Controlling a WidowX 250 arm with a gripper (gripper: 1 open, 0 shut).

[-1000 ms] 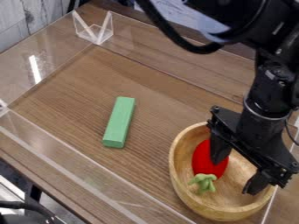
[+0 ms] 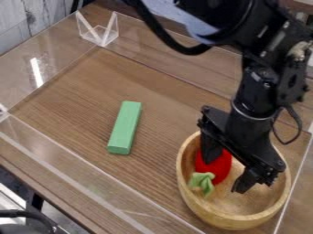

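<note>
A round wooden bowl (image 2: 235, 212) sits at the lower right, holding a red object (image 2: 210, 168) with a light green top (image 2: 203, 183), like a toy vegetable. My black gripper (image 2: 239, 151) reaches down over the bowl, its fingers open on either side above the red object, which it partly hides. Whether the fingers touch it is unclear.
A long green block (image 2: 124, 127) lies on the wooden table (image 2: 86, 91) left of the bowl. A small clear or white holder (image 2: 98, 29) stands at the back left. The middle and left of the table are largely clear.
My gripper has shifted left and slightly up over the bowl, toward the red object. The bowl and green block look unmoved.
</note>
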